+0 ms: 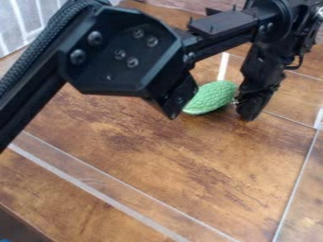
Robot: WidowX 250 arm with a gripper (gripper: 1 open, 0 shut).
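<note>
A green, bumpy oval object (pixel 209 97) lies on the brown wood-patterned surface. My black gripper (pixel 244 103) is low at its right end, fingertips pointing down and touching it or very close to it. Whether the fingers are closed around it is hard to make out. The upper arm crosses the top left of the view and hides part of the surface behind it.
Clear strips (pixel 94 192) and pale lines divide the brown surface (pixel 151 165). The front and middle are free. A white railing-like edge shows at the top left.
</note>
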